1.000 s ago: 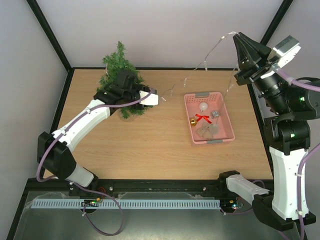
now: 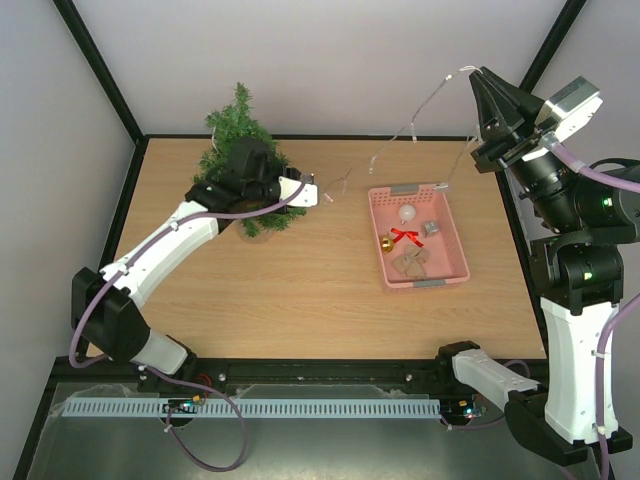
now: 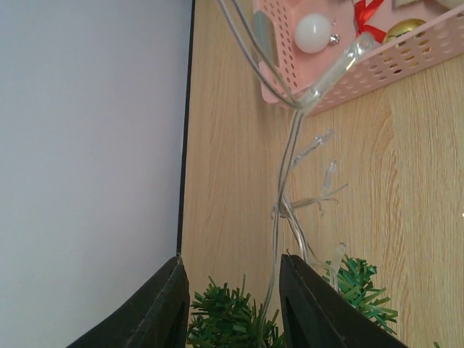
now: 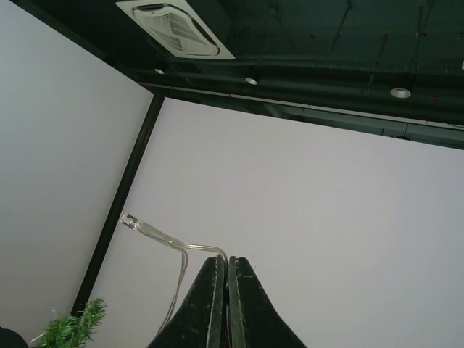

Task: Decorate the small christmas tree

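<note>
The green Christmas tree (image 2: 236, 120) stands at the back left under my left arm. In the left wrist view, my left gripper is open over its branches (image 3: 221, 308), fingers apart, with the clear light string (image 3: 290, 145) running behind them. My right gripper is raised high at the right, shut on the string's thin wire, which drapes from it toward the tree in the top view. The pink basket (image 2: 459, 240) holds a white ball (image 2: 407, 212), a gold ball (image 2: 386, 243), a red bow (image 2: 405, 236) and other small ornaments.
The basket stands right of centre on the wooden table (image 2: 280, 310). The front and middle of the table are clear. Walls border the table at the back and sides, and the right arm fills the right edge of the top view.
The dangling end of the string that hung over the basket and table front has swung out of that area. Both arms are nearly still.
</note>
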